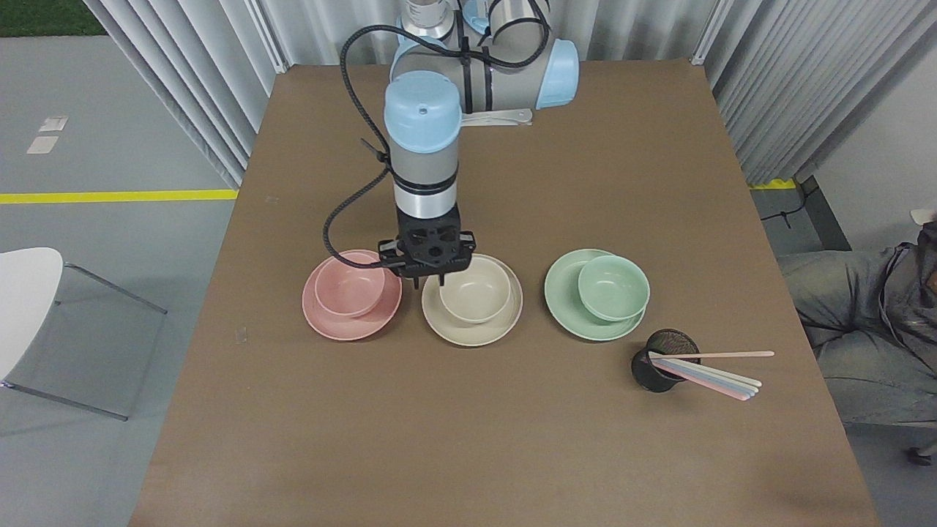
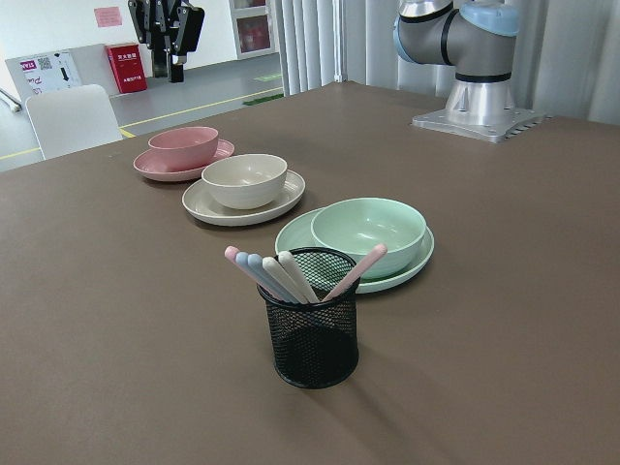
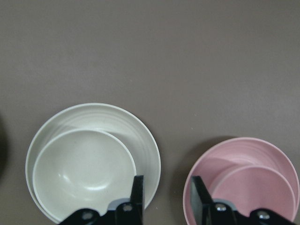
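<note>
My gripper hangs above and between the pink bowl and cream bowl, each on a saucer of its own colour. In the wrist view its two fingers stand well apart, open, with nothing between them, over the gap between the cream and pink sets. A green bowl sits on a green saucer to the right. A black mesh cup holds several pastel chopsticks in front of the green set.
The brown table is otherwise clear in front of the dishes and at its left side. A white chair stands off the left edge, and a person's legs are beyond the right edge.
</note>
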